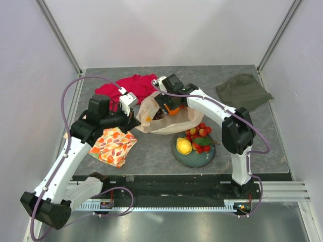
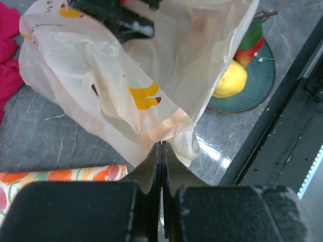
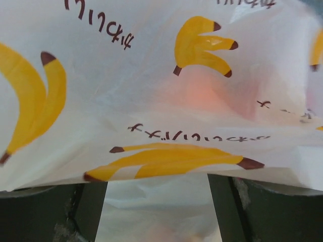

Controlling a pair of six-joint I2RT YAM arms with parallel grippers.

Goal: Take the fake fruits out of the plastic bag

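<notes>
The plastic bag point(image 1: 166, 127) with banana prints lies crumpled at the middle of the table, an orange fruit point(image 1: 173, 111) and dark items inside. My right gripper point(image 1: 165, 103) stands open over the orange inside the bag; in the right wrist view printed plastic point(image 3: 151, 101) hides what lies beyond its fingers. My left gripper point(image 1: 131, 123) is shut at the bag's left edge, with the plastic pinched between its fingers.
A teal plate point(image 1: 194, 161) holds a yellow fruit and several red fruits. Red cloth point(image 1: 141, 83) lies behind, floral cloth point(image 1: 112, 146) front left, olive cloth point(image 1: 242, 93) back right.
</notes>
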